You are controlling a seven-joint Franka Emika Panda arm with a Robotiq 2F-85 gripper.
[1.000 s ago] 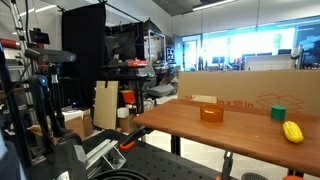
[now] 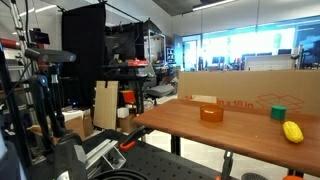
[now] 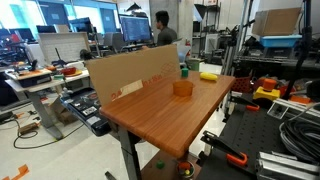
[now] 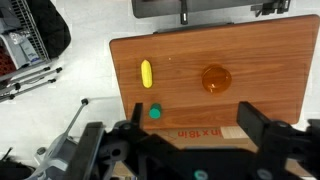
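Note:
An orange-brown bowl (image 2: 211,114) rests on the wooden table (image 2: 175,120); from above, the wrist view shows the same bowl (image 4: 216,79) right of centre, with no contents that I can make out. Near the table's other end lies a yellow elongated object (image 2: 292,131), seen upright in the wrist view (image 4: 147,74). A small green cup-like object (image 2: 278,112) stands close to the cardboard, below the yellow one in the wrist view (image 4: 155,111). My gripper is high above the tabletop, its dark fingers wide open and empty, touching none of these.
A tall cardboard panel (image 3: 138,72) walls off the table's far long side. Bare wood surrounds the bowl and fills one end of the table (image 3: 165,120). Cables and a black platform (image 3: 265,130) lie beside the near edge.

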